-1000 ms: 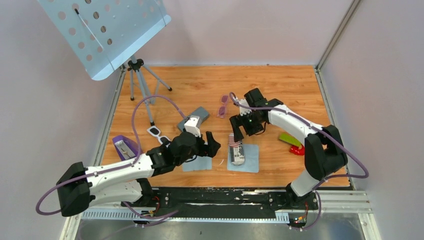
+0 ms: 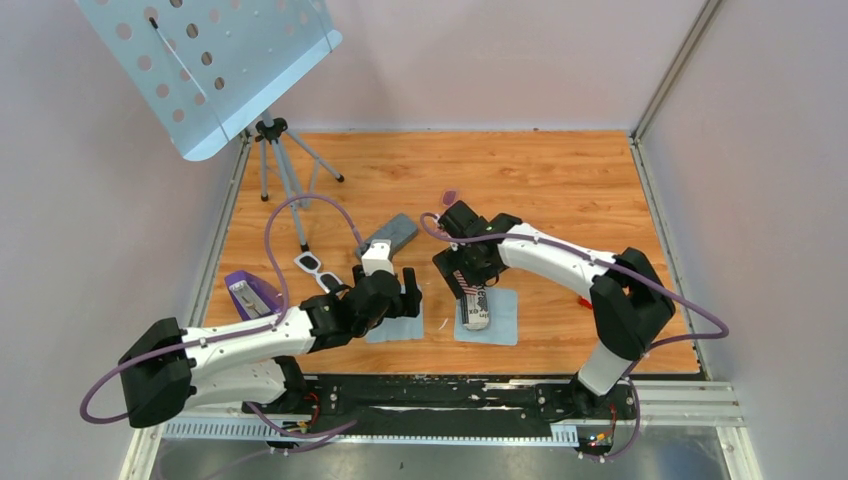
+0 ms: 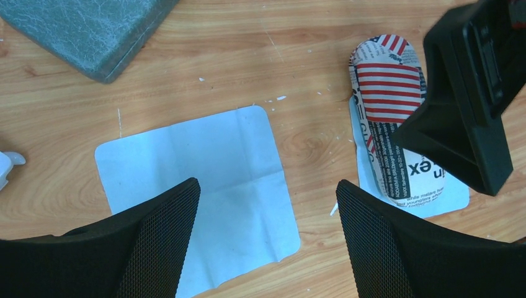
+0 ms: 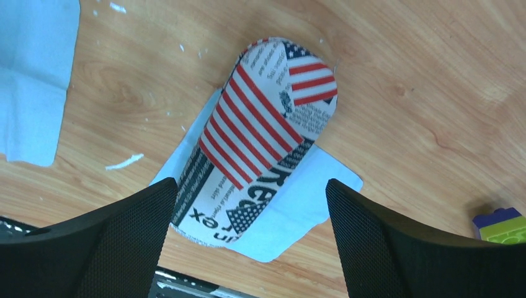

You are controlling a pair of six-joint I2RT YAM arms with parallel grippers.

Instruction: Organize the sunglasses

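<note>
White-framed sunglasses [image 2: 318, 271] lie at the left of the table, partly behind my left arm; a white tip of them [image 3: 6, 164] shows at the left wrist view's edge. Pink sunglasses [image 2: 449, 197] are mostly covered by my right arm. A newspaper-and-flag patterned case [image 4: 248, 143] rests closed on a blue cloth [image 4: 310, 192]. My right gripper hovers open over it, fingers apart on either side, not touching. Over a second blue cloth [image 3: 205, 186] my left gripper is open and empty. A dark grey case [image 3: 93, 31] lies beyond it.
A purple case [image 2: 252, 295] stands at the far left, beside a tripod [image 2: 290, 190]. A purple and green block [image 4: 501, 225] lies at the right. In the left wrist view, a right gripper finger [image 3: 459, 105] is close by. The back right table is clear.
My right gripper has moved left over the patterned case, covering more of the pink sunglasses. My left gripper has drawn slightly left. Its arm has moved in the last second.
</note>
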